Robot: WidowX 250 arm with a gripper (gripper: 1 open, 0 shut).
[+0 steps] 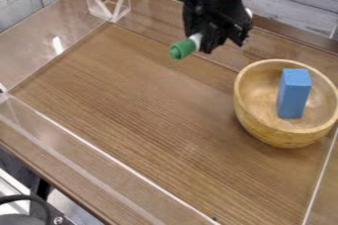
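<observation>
At the top centre of the camera view my black gripper (pixel 201 29) is raised above the wooden board, shut on a cylinder (pixel 184 49) with a green end and a white body that juts out toward the lower left. The fingertips are partly hidden by the arm and the cylinder.
A tan bowl (pixel 254 115) on the right holds a blue box (pixel 294 93). Clear plastic walls edge the board (pixel 132 120) on the left, with clear plastic triangular braces at the top left. The middle and front of the board are clear.
</observation>
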